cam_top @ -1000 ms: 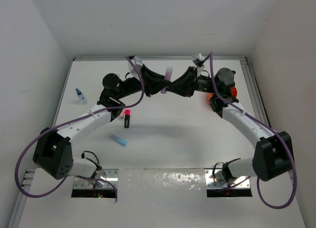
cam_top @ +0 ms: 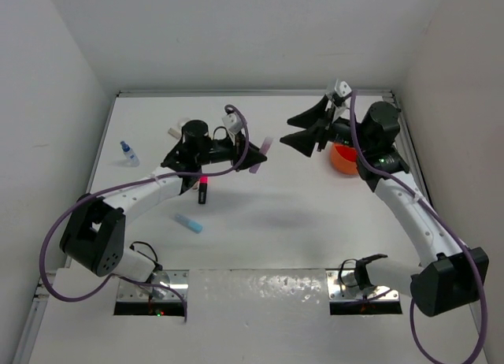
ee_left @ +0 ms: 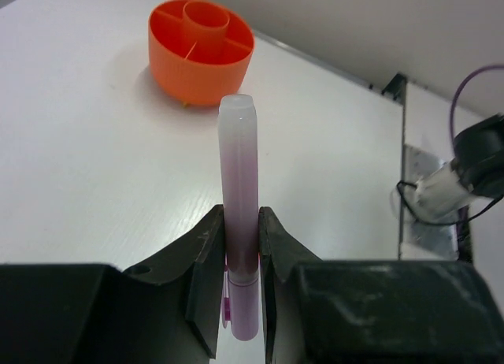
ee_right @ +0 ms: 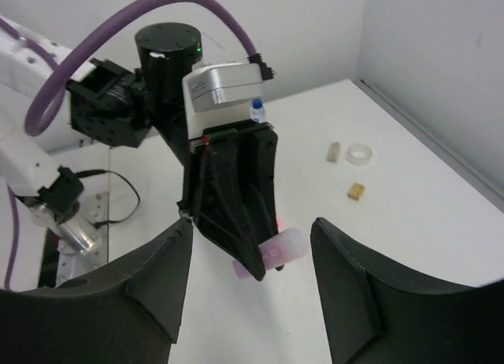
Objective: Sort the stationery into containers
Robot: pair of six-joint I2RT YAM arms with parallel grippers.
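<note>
My left gripper is shut on a pink-lilac pen-like stick (ee_left: 236, 159), held upright in the left wrist view and at the table's middle in the top view (cam_top: 261, 153). My right gripper (cam_top: 303, 131), to the right and slightly above it, is open with nothing between its fingers. The orange divided container (ee_left: 181, 68) stands on the right of the table, partly behind the right arm in the top view (cam_top: 344, 163). A black-and-pink item (cam_top: 202, 192), a light blue item (cam_top: 188, 223) and a blue-capped bottle (cam_top: 128, 153) lie on the left.
A clear ring (ee_right: 359, 154), a tan block (ee_right: 356, 191) and a small grey item (ee_right: 333, 152) lie behind the left arm. The table's front middle (cam_top: 268, 238) is clear. Walls bound the back and sides.
My left gripper has moved down with the stick in it. The right gripper has parted from the stick and moved rightward, its fingers now spread.
</note>
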